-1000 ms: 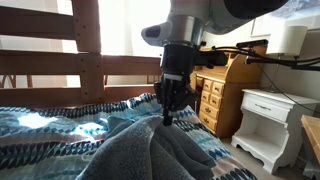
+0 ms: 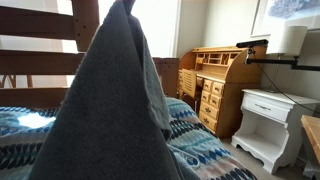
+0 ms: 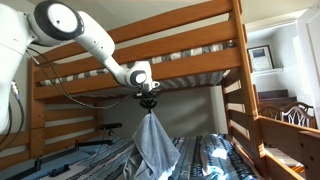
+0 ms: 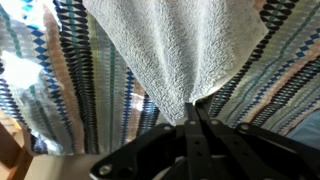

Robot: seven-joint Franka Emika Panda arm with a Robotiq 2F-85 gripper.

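A grey towel [image 3: 155, 148] hangs in a peak below my gripper [image 3: 150, 108], which is shut on a pinch of its cloth. In the wrist view the towel [image 4: 170, 50] narrows to a point at my gripper, and its pale fabric spreads away from the fingertips. Exterior view 1 has the towel [image 2: 105, 110] filling the left middle, drawn up to the top edge, with the gripper out of that frame. Its lower end runs out of the bottom of that view, so whether it still touches the bed is hidden there.
A patterned blue and white blanket [image 2: 205, 155] covers the bed below. Wooden bunk rails [image 3: 195, 68] cross above and behind the arm, and a post [image 3: 241, 75] rises at the right. A white nightstand [image 2: 270, 125] and a wooden desk [image 2: 215, 85] stand beyond the bed.
The gripper has risen out of exterior view 1, pulling the towel from a low heap into a tall hanging peak.
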